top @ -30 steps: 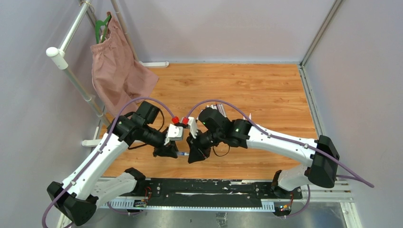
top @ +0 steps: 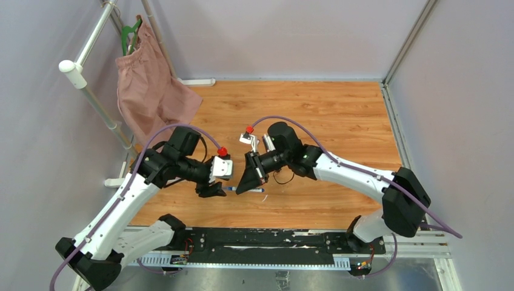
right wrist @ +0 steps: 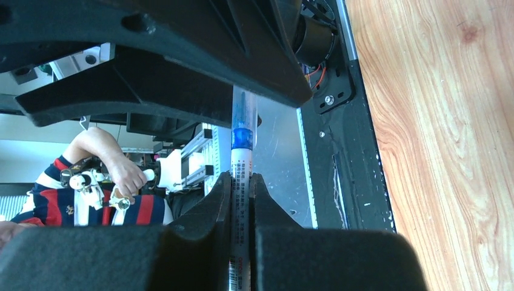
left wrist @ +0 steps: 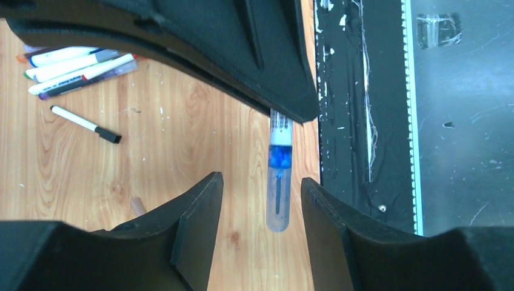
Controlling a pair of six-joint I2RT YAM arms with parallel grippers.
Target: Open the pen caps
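My right gripper is shut on a slim white pen (right wrist: 240,163) with a blue band. A clear cap (left wrist: 278,200) covers the pen's end, and the dark tip shows through it. In the left wrist view my left gripper stands open, the clear cap lying between its parted fingers with a gap on both sides. Seen from above, the two grippers face each other closely over the front part of the table, and the pen (top: 257,190) spans between them. The right fingers hide part of the pen's barrel.
Several capped markers (left wrist: 76,68) lie in a heap on the wooden table (top: 339,115). Close to them is a small white marker (left wrist: 76,118) with a black cap. Pink trousers (top: 148,85) hang from a rack at the left. The table's right and back areas are clear.
My right gripper has turned and shifted. More of the pen shows to its right. The left arm has hardly moved.
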